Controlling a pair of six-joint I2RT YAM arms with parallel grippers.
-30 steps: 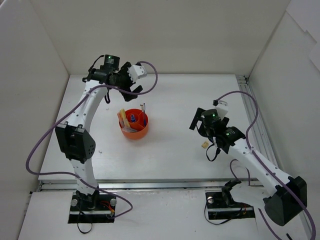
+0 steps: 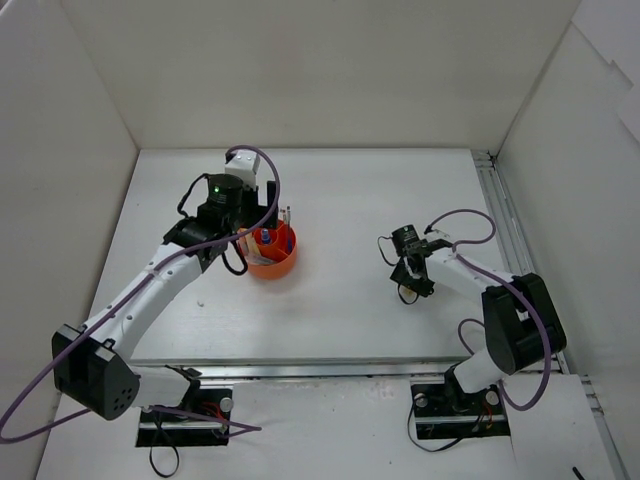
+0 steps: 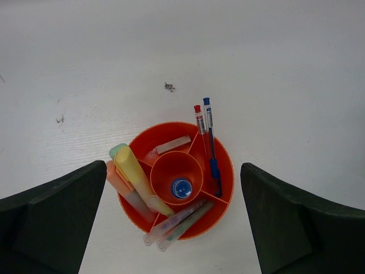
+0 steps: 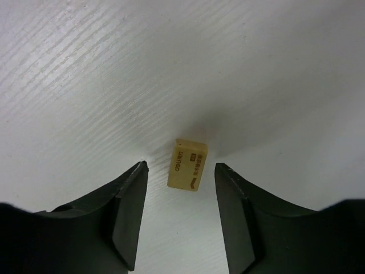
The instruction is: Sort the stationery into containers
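Note:
An orange divided organizer [image 3: 222, 188] holds highlighters [image 3: 131, 171], pens [image 3: 210, 137], an eraser-like white piece and several other items, with a blue item in its centre cup. My left gripper is open above it, empty. A small tan block with printing, perhaps an eraser [image 4: 187, 165], lies on the white table at the right. My right gripper is open low over it, a fingertip on each side, apparently not touching it. In the top view this block is largely hidden under the right arm.
The white table [image 2: 350, 190] is clear between the two arms and behind them. Pale walls stand at the back and sides, and a metal rail [image 2: 300, 368] runs along the front edge.
My left gripper has moved forward from behind the organizer to over it. My right gripper has come down over the tan block, shifting slightly left.

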